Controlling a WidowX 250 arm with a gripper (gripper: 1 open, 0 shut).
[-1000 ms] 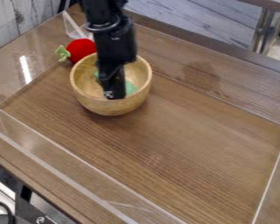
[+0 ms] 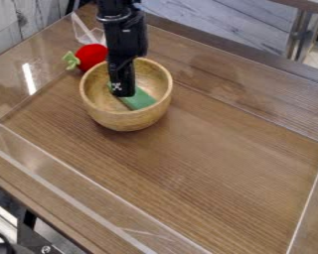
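My black gripper (image 2: pixel 119 79) reaches down from the top into a yellow wooden bowl (image 2: pixel 127 122) at the upper left of the table, its tips near the bowl's middle. A green object (image 2: pixel 136 99) lies in the bowl just right of the fingertips. Whether the fingers are open or shut is hard to make out. A red object (image 2: pixel 90 56) with a green part lies behind the bowl at the left.
The wooden table (image 2: pixel 202 189) is clear to the right and front. A light wall and edge run along the upper left and top right.
The gripper has moved left and up within the bowl, and more of the green object now shows.
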